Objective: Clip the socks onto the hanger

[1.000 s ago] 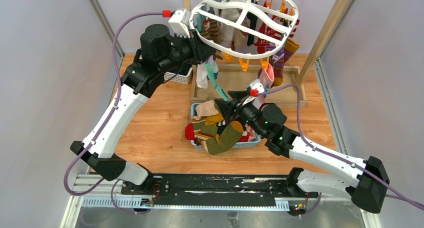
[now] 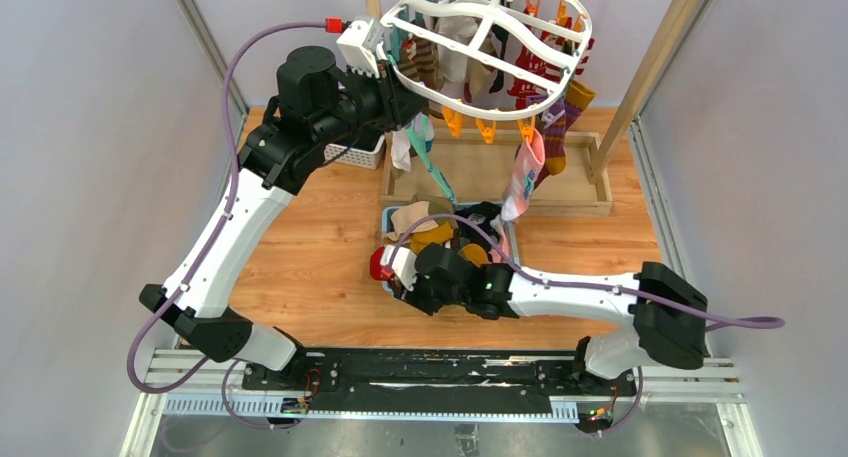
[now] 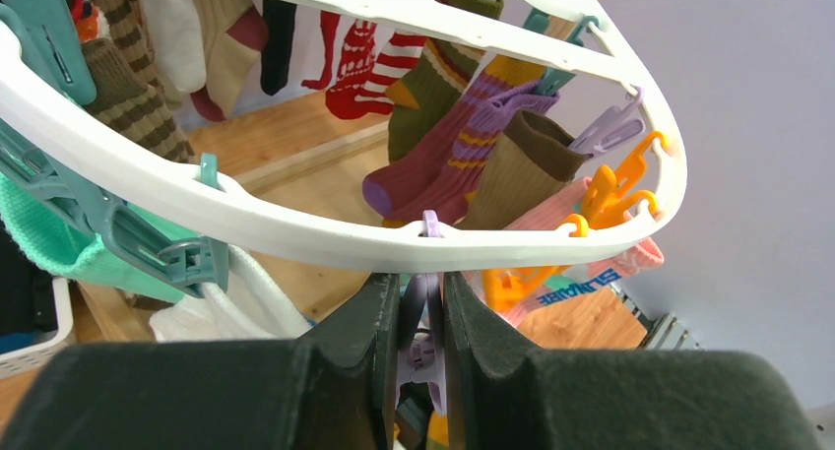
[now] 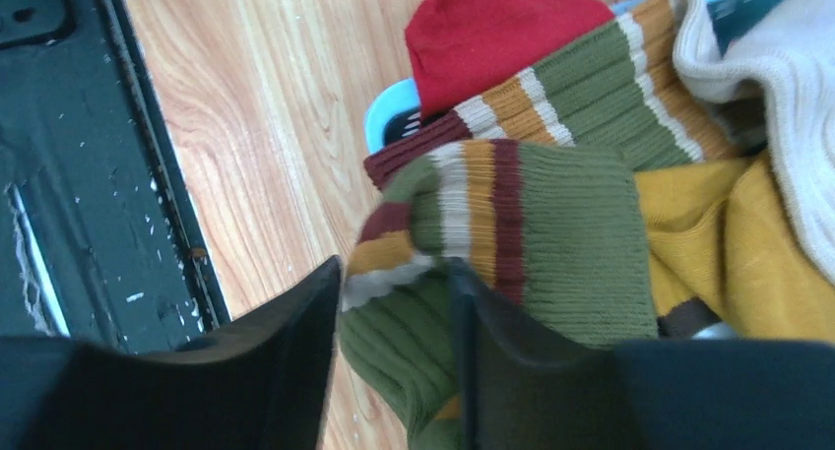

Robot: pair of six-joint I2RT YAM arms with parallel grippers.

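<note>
In the left wrist view, my left gripper is shut on a lavender clip (image 3: 423,356) hanging from the front rim of the white hanger (image 3: 325,228). Its fingers squeeze the clip; no sock shows in it. My right gripper is part open, its fingertips over the striped cuff of a green sock (image 4: 581,228) that lies on top of the sock pile. Whether the fingers touch the cloth is hard to tell. From above, the right arm hides much of the blue basket (image 2: 513,245) holding the socks.
Several socks hang from the hanger, among them a pink sock (image 2: 524,177) at the right front. Orange clips (image 2: 487,132) hang empty along the front rim. Behind the basket lies a wooden tray (image 2: 575,199); a white basket (image 2: 358,155) stands left of it.
My right arm has swung from beside the hanging pink sock down and left to the front of the basket, over the green striped sock. The left arm has stayed nearly still at the rim.
</note>
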